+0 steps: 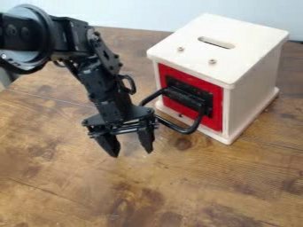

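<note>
My black arm hangs from the upper left, its gripper [128,138] pointing down above the wooden table, just in front of and left of a pale wooden box [246,71]. The two fingers are apart with nothing visible between them. The box has a slot on top and a red front panel [178,76] carrying a black mechanism with a looped black handle [190,126], which reaches down and left behind the gripper.
The wooden table [151,195] is clear in the foreground and to the right of the box. A white surface shows behind the table at the top and far left.
</note>
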